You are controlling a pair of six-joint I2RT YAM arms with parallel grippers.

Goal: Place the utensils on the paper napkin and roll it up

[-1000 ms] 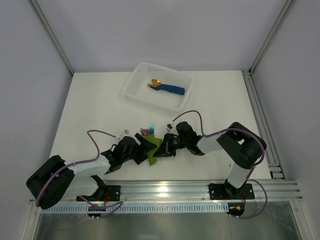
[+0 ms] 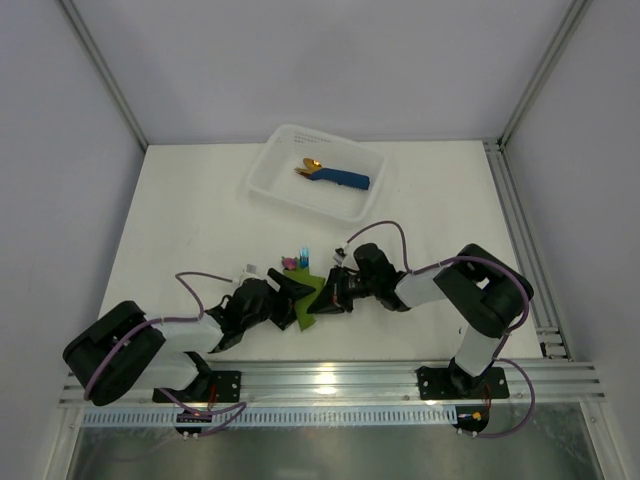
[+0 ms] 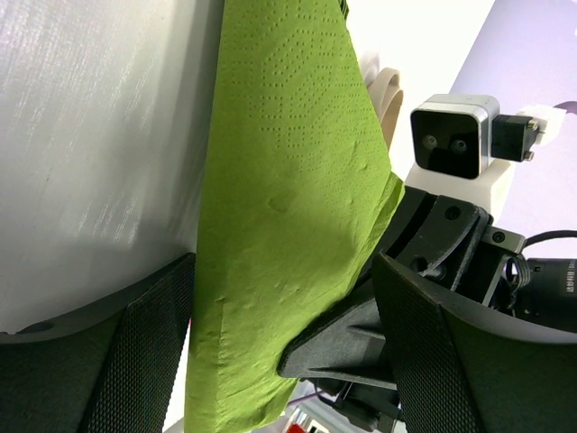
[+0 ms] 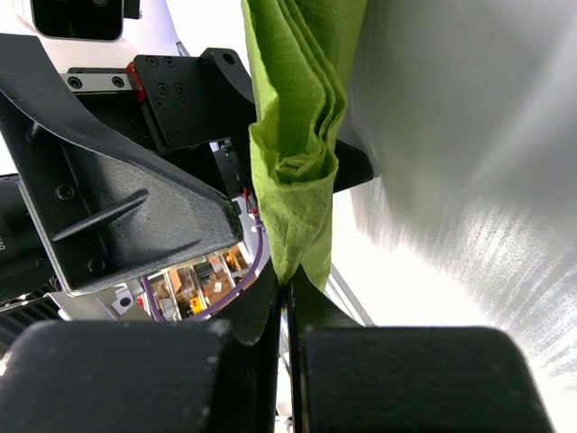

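The green paper napkin (image 2: 305,297) lies near the table's front, folded into a narrow roll between both grippers. A blue fork's tines (image 2: 304,256) stick out of its far end; the rest of the utensil is hidden inside. My left gripper (image 2: 302,308) stands open, its two dark fingers (image 3: 135,352) on either side of the napkin (image 3: 279,207). On the other side, my right gripper (image 2: 316,300) is shut on a pinched edge of the napkin (image 4: 293,216), its fingertips (image 4: 261,311) close together where the green layers gather.
A white bin (image 2: 265,170) stands at the back, holding a navy bundle (image 2: 342,177) with gold utensil tips. A small magenta item (image 2: 290,263) sits beside the fork tines. Left and right of the table is bare.
The left arm has shifted slightly, its elbow moving up and to the right, while its gripper stays at the napkin. The right arm and the bin look unchanged.
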